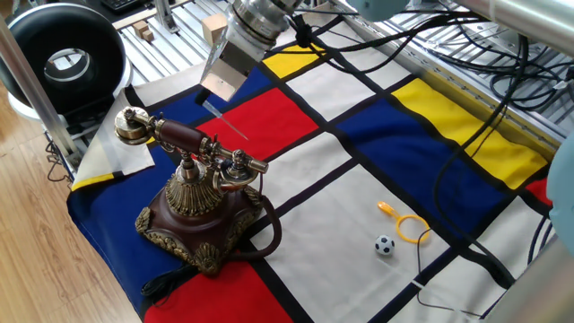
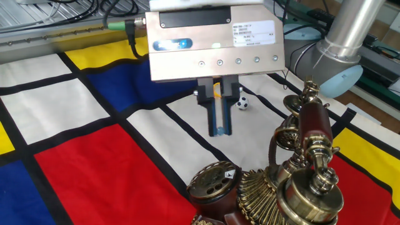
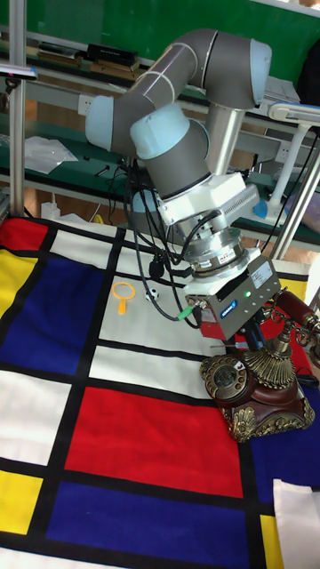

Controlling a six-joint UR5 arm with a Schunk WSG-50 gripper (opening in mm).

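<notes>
My gripper (image 2: 219,132) hangs over the cloth, pointing down, its two dark fingers parallel with a narrow strip between them. Something pale bluish shows near the fingertips, and a thin line runs from the fingers in exterior view 1; I cannot tell whether a slim object is held. The antique-style telephone (image 1: 193,202), dark red with brass trim, stands upright with its handset on the cradle. In exterior view 1 the gripper is above and behind it. A small black-and-white ball (image 1: 384,245) lies beside a yellow-orange ring with a handle (image 1: 387,209).
A patterned cloth (image 1: 359,193) covers the table, its left corner folded over. Black cables (image 1: 448,152) hang from the arm above the cloth's right side. The red and white area (image 3: 151,436) to the left of the telephone in exterior view 3 is clear.
</notes>
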